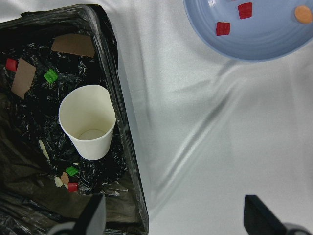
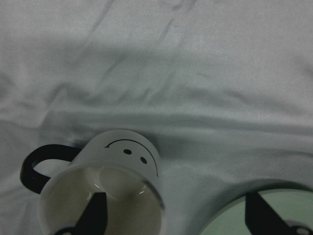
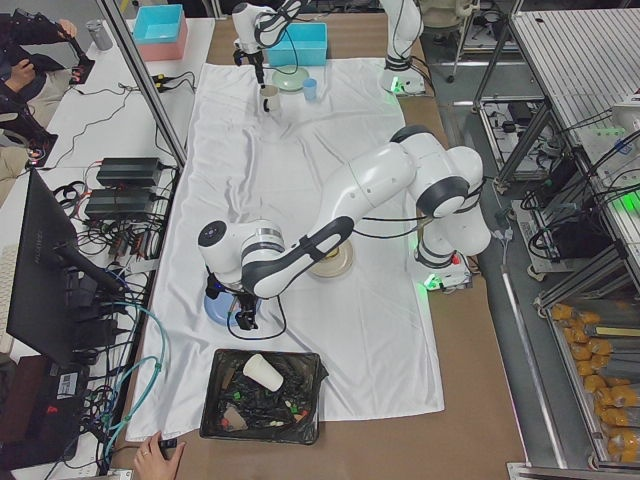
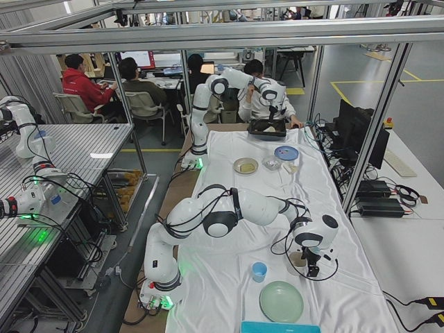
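Note:
In the left wrist view a black-lined bin (image 1: 29,142) holds a white paper cup (image 1: 88,127), cardboard and small bits. Beside it a blue plate (image 1: 244,39) carries red pieces and an orange one. My left gripper is open above the cloth beside the bin. In the right wrist view my right gripper stands open above a white smiley mug (image 2: 122,147) with a black handle, near a green plate (image 2: 234,220).
A blue cup (image 4: 259,272) stands by the green plate, and a blue tray (image 4: 280,326) is at the edge. A yellowish plate (image 4: 245,165) and a crumpled silver wrapper (image 4: 272,162) sit near the left arm. The middle cloth is clear.

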